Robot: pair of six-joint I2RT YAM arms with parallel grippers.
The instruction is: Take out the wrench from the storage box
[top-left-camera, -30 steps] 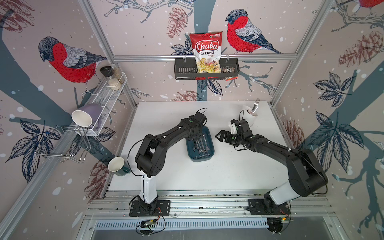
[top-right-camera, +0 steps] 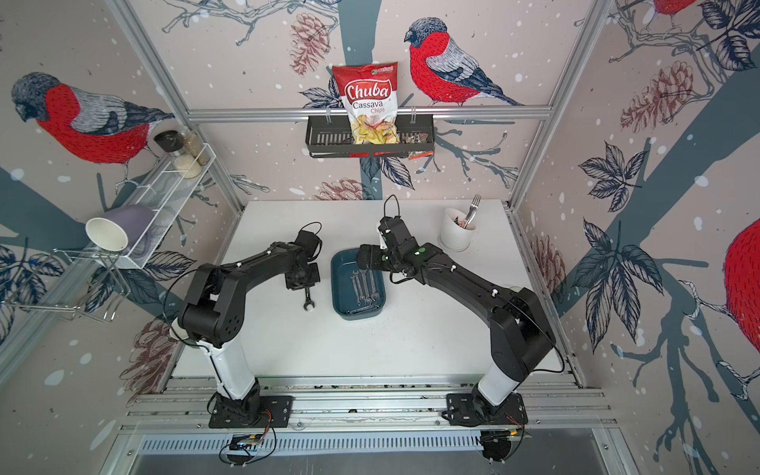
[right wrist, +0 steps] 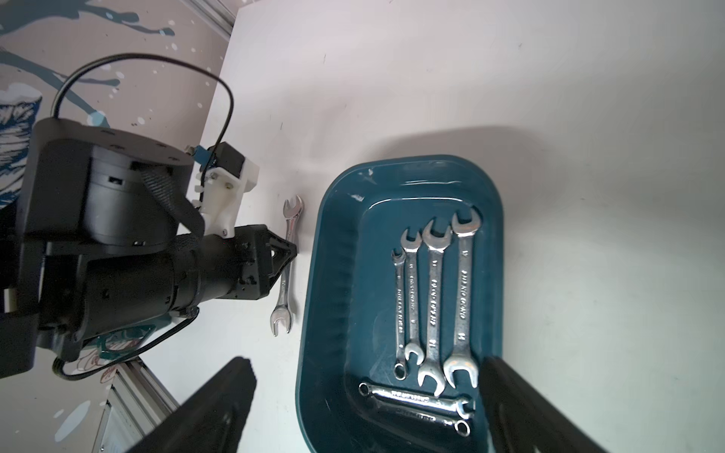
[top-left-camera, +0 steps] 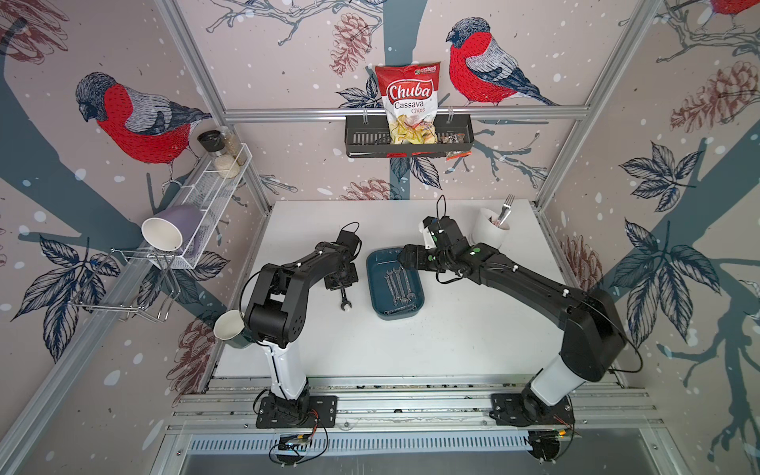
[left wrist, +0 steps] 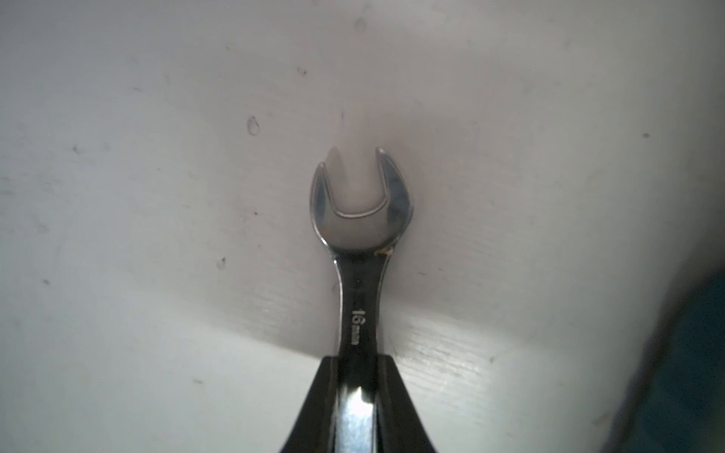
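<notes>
My left gripper is shut on a silver 16 mm wrench [left wrist: 361, 230], which is at the white table just left of the teal storage box [right wrist: 324, 249]; whether it touches the surface is unclear. Inside the box several wrenches [right wrist: 466, 294] lie lengthwise and crosswise. My right gripper hangs open over the box's right part, nothing visible between its fingers.
A white cup with forks [top-right-camera: 455, 233] stands at the back right, a mug [top-left-camera: 231, 328] at the front left. A wire rack [top-left-camera: 206, 206] is on the left wall. The table's front middle is clear.
My left gripper has moved left from over the box with the wrench, onto the table area beside it. My right gripper has moved up and left toward the box.
</notes>
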